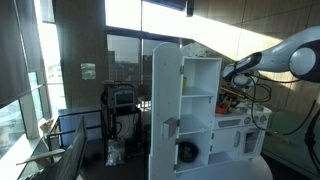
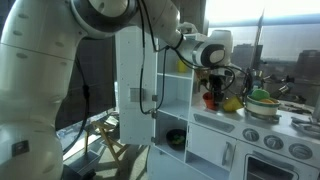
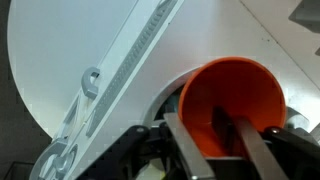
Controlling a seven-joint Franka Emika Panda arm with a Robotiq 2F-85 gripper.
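An orange cup (image 3: 235,85) fills the right middle of the wrist view, its open mouth facing the camera. The dark fingers (image 3: 188,148) of my gripper reach over its near rim and stand apart, with orange showing in the gap. Whether they touch the cup's wall I cannot tell. In exterior view 2 the gripper (image 2: 216,92) points down at the cup (image 2: 209,101) on the counter top. From exterior view 1 the gripper (image 1: 232,82) is small and dark over the counter's clutter.
A yellow item (image 2: 232,104) and a stack of bowls (image 2: 262,104) stand on the white play-kitchen counter (image 2: 225,124) beside the cup. Open white shelves (image 1: 200,92) with a tall door (image 1: 164,110) adjoin it. A dark round pot (image 1: 187,152) sits low in the shelves.
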